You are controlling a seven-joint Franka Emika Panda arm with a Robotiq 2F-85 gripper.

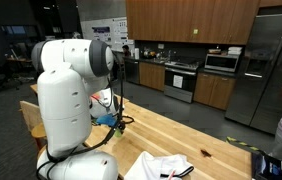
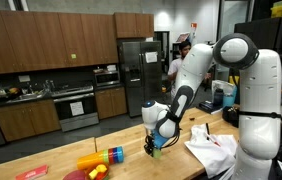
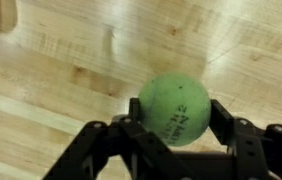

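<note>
A round, pale green object (image 3: 177, 98) with small dark marks on its top fills the space between the fingers in the wrist view. My gripper is shut on it, one dark fingertip on each side. In exterior view 2 the green object (image 2: 157, 154) shows below the gripper, over the near part of the wooden table; whether it touches the wood is not clear. From exterior view 1 the gripper (image 1: 116, 121) appears at the left side of the table, partly hidden by the white arm.
A white cloth (image 2: 213, 148) lies near the arm's base. At the left of exterior view 2 are a striped colourful cylinder (image 2: 101, 157) and a red bowl (image 2: 76, 175). A small dark item (image 1: 205, 153) rests on the table, with bare wood behind it.
</note>
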